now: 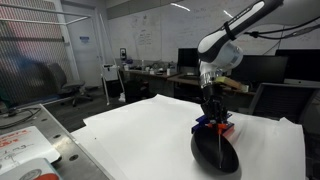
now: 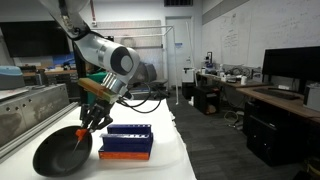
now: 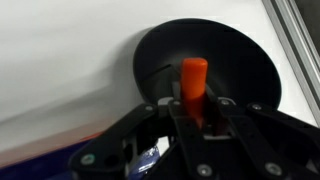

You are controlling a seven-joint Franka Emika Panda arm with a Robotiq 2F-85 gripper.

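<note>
My gripper is shut on an orange-handled utensil (image 3: 194, 75). In exterior view 2 the orange handle (image 2: 82, 133) shows at the fingers. A thin shaft runs down from the handle in exterior view 1, toward the black bowl (image 1: 212, 152). That bowl is tipped on its side, its opening partly turned to the camera; in exterior view 2 the bowl (image 2: 58, 152) stands tilted, close under my gripper. The wrist view looks down into the bowl (image 3: 238, 62). The utensil's far end, and whether it touches the bowl, I cannot tell.
A blue and orange rack (image 2: 124, 143) stands on the white table (image 1: 125, 135), close beside the bowl and arm. The table's left half is bare in exterior view 1. A metal counter (image 1: 75, 150) borders its left side.
</note>
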